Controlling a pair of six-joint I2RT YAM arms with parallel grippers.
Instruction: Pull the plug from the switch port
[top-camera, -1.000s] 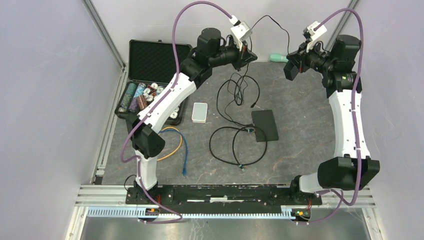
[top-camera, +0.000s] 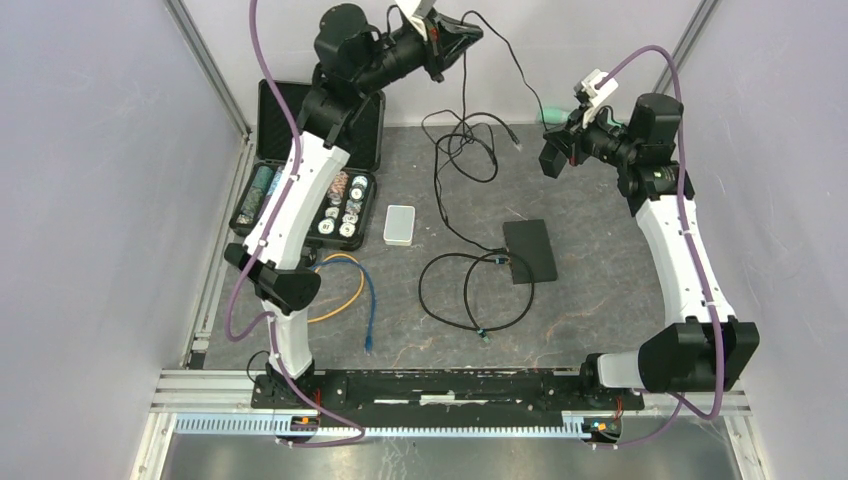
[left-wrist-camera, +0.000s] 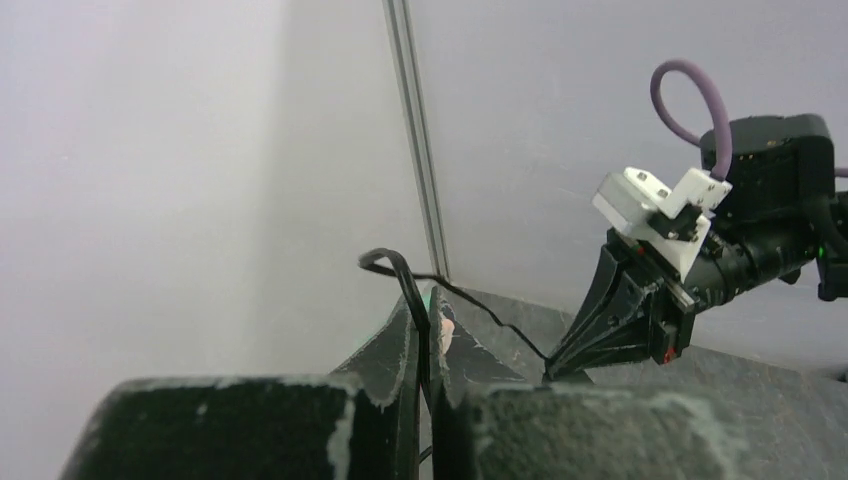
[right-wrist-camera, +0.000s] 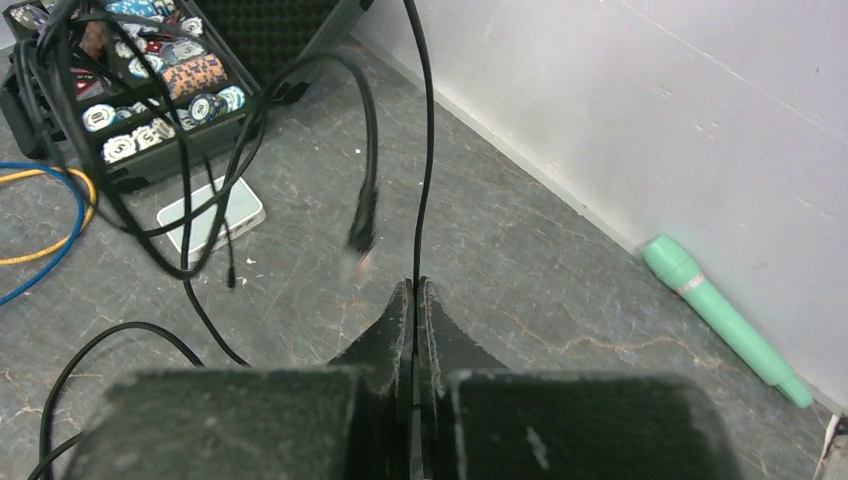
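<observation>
High at top centre, my left gripper (top-camera: 440, 50) is shut on a black cable (left-wrist-camera: 410, 290), which arches over to my right gripper (top-camera: 565, 145). My right gripper is shut; the cable (right-wrist-camera: 424, 170) runs up from between its fingertips, and a small black block (top-camera: 552, 160) hangs just below it in the top view. More cable hangs in loops down to the floor, with a blurred connector (right-wrist-camera: 363, 225) dangling. A flat black box (top-camera: 530, 255) lies on the floor under the lower loops. I cannot tell which piece is the switch.
An open case of poker chips (top-camera: 340, 215) stands left, beside a small white box (top-camera: 399, 225). Blue and yellow cables (top-camera: 368, 310) lie lower left. A green cylinder (right-wrist-camera: 725, 315) lies by the back wall. The floor at right is clear.
My left gripper has risen toward the back and left, lifting the cable loops. The right arm has shifted left, with the block beneath it.
</observation>
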